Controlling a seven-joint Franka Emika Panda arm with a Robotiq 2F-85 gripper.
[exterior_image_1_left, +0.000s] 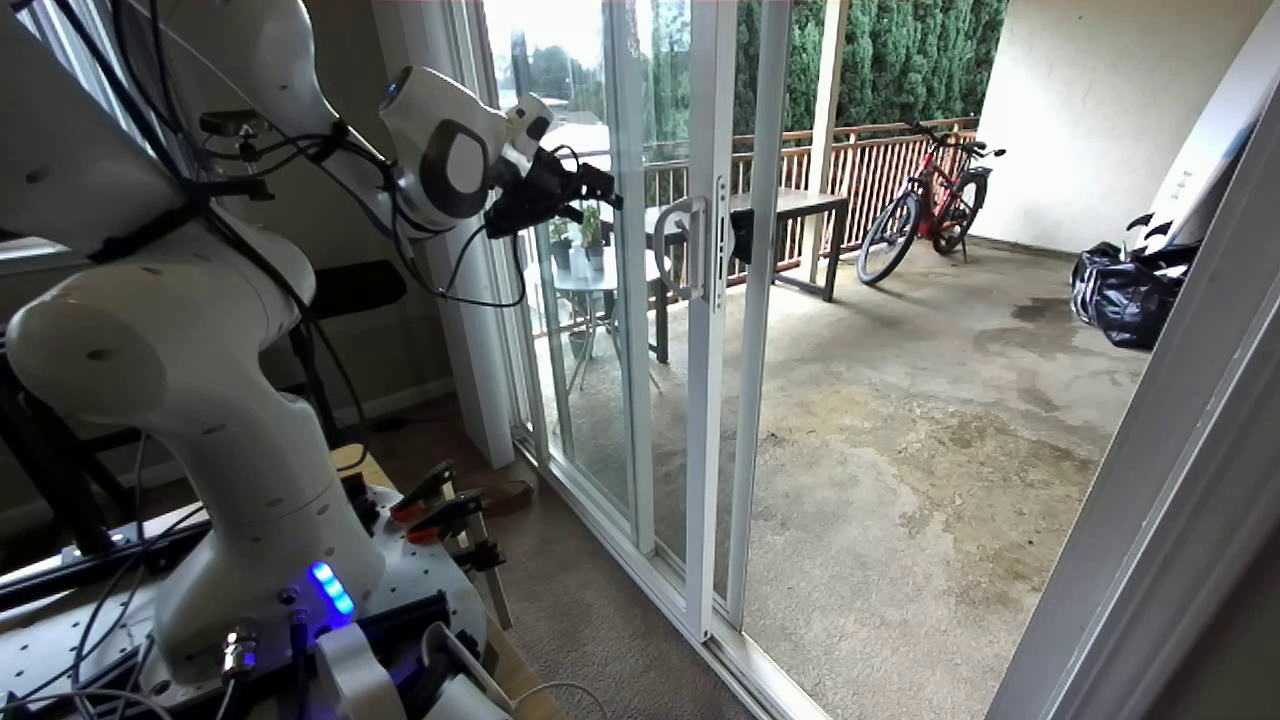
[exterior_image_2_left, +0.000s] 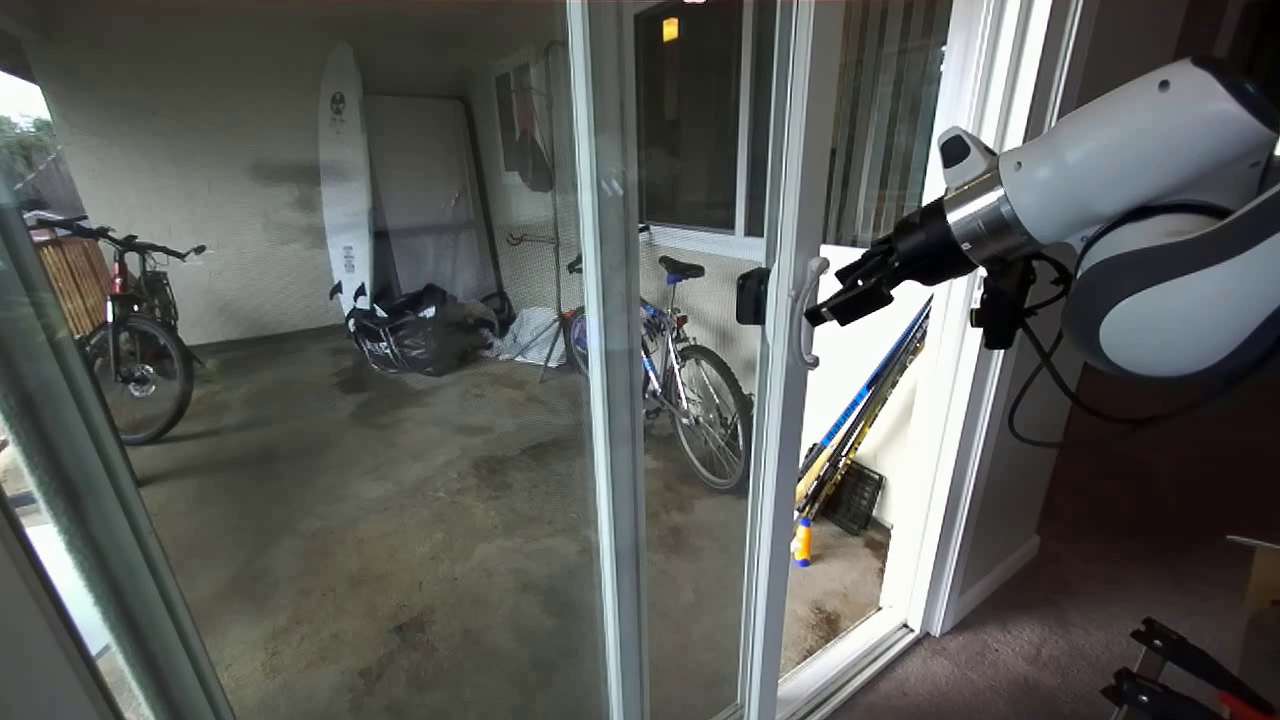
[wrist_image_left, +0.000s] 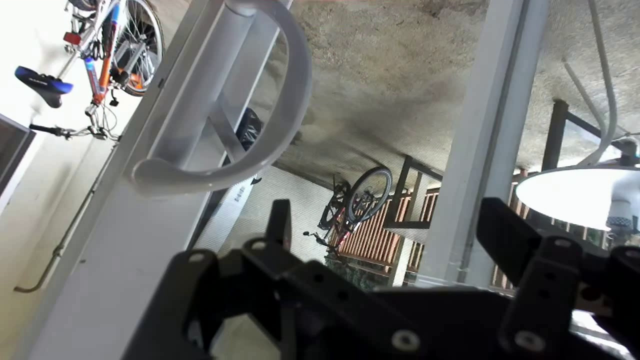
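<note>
A sliding glass door stands partly open, its pale handle (exterior_image_1_left: 680, 248) fixed to the white door frame (exterior_image_1_left: 705, 420). Seen from exterior view 1, my gripper (exterior_image_1_left: 614, 198) is to the left of the handle, on the room side of the glass. The second exterior view has the gripper (exterior_image_2_left: 840, 288) close to the handle (exterior_image_2_left: 810, 312) in the picture; contact cannot be made out. In the wrist view the curved handle (wrist_image_left: 294, 102) fills the upper left, beyond the fingers (wrist_image_left: 279, 222). The gripper is open and empty, its fingers wide apart.
Past the doorway lies a patio floor (exterior_image_1_left: 888, 480) with broad free room. A red bicycle (exterior_image_1_left: 936, 204) and a dark table (exterior_image_1_left: 792, 204) stand by the railing. Clamps (exterior_image_1_left: 450, 516) sit at the robot's base, and a black bag (exterior_image_1_left: 1128, 294) lies far right.
</note>
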